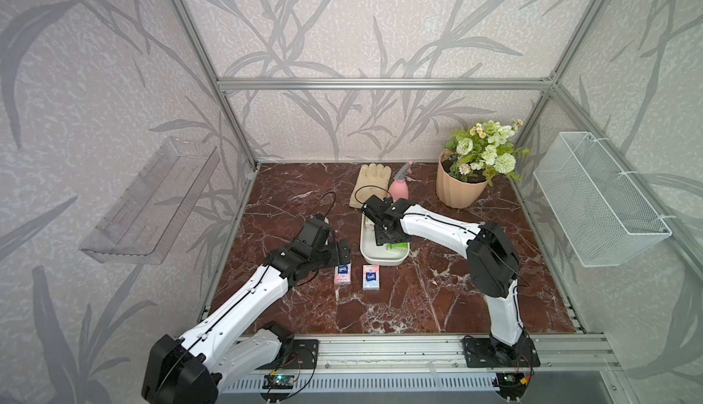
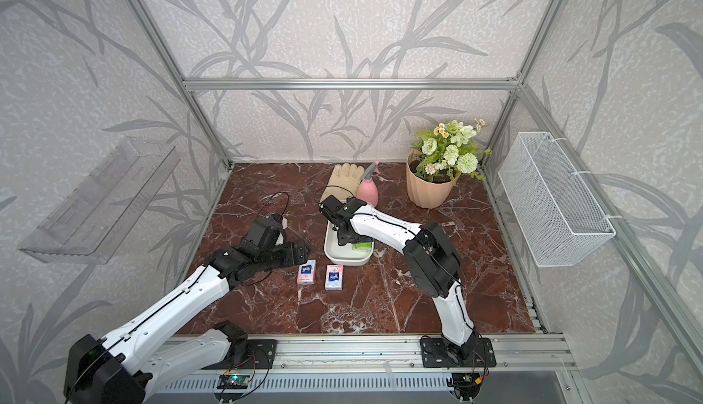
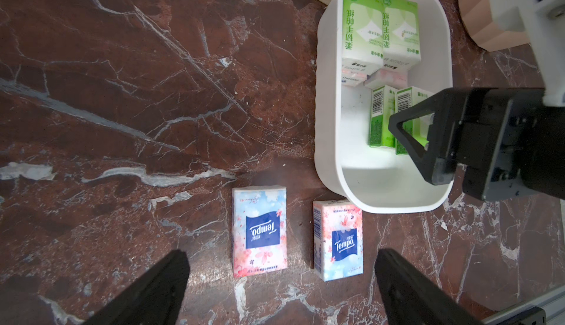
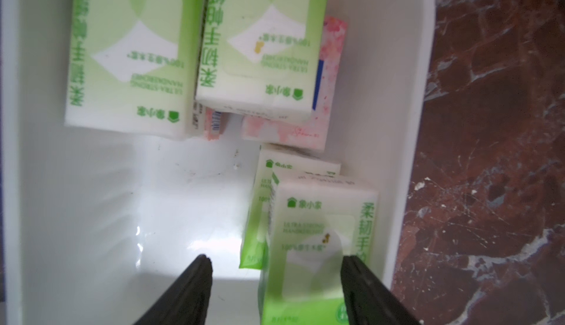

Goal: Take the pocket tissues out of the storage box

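Inside the white storage box [image 3: 327, 119], two green tissue packs [image 4: 253, 42] lie over pink packs [image 4: 288, 133] at the far end. Two more green packs are nearer the box's right wall, the upper one [image 4: 317, 236] resting partly over a flatter one [image 4: 256, 230]. My right gripper is down in the box with its fingers apart; the upper pack reaches between them, near the right finger, and no grip shows. On the table, two Tempo packs [image 3: 260, 230] [image 3: 341, 242] lie in front of the box. My left gripper hovers open near them, holding nothing.
Behind the box are a beige glove [image 1: 370, 178] and a pink spray bottle [image 1: 399, 189]. A flower pot [image 1: 460, 184] stands at the back right. Wire basket [image 1: 604, 199] and clear bin [image 1: 157, 202] hang at the sides. The table's front right is bare.
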